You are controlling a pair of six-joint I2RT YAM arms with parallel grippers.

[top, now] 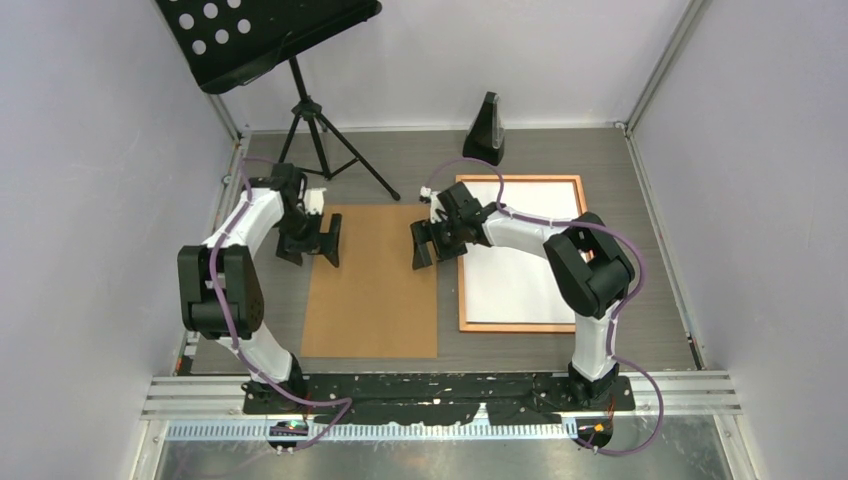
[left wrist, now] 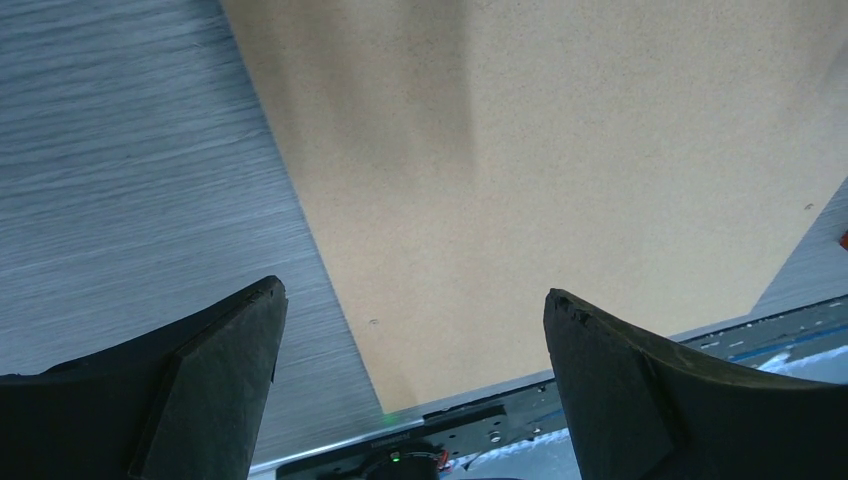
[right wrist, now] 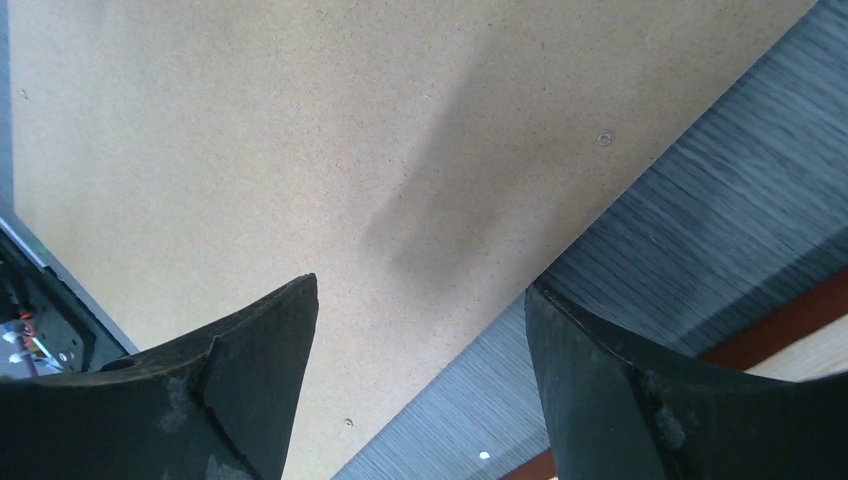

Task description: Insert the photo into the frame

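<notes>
A flat brown board [top: 370, 300] lies on the table in front of both arms. To its right is the wooden frame [top: 461, 290], with a white surface [top: 520, 285] inside its rim; whether that surface is the photo, I cannot tell. My left gripper [top: 313, 257] is open over the board's left edge, nothing between its fingers. Over the right edge, beside the frame, my right gripper [top: 437, 262] also stands open. In the right wrist view the board's edge [right wrist: 480, 325] runs between the fingers, and one fingertip [right wrist: 540, 300] appears at that edge; contact is unclear.
A black music stand [top: 312, 115] rises at the back left, its leg reaching close to the board's far edge. Near the back wall is a dark wedge-shaped object [top: 485, 130]. A narrow grey table strip [top: 448, 345] separates board and frame.
</notes>
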